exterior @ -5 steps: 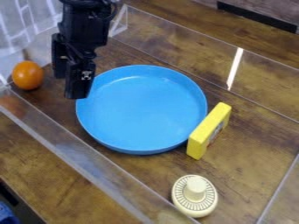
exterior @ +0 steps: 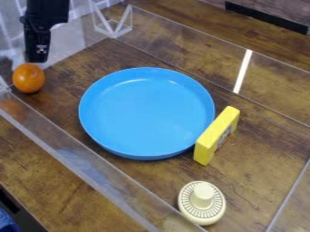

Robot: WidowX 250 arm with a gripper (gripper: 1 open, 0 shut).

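Note:
The black gripper (exterior: 36, 53) is at the top left, partly cut off by the frame's edge, just above an orange round object (exterior: 28, 78). Its fingers are small and dark, and I cannot make out anything between them. The orange object rests on the wooden table (exterior: 85, 190) against the clear side wall.
A blue plate (exterior: 145, 111) fills the middle. To its right stands a yellow box (exterior: 216, 136), and a cream knobbed object (exterior: 201, 203) sits at the lower right. The table's right side is mostly clear.
The gripper has moved left and up, away from above the plate's left side to above the orange object. The other objects have stayed in place.

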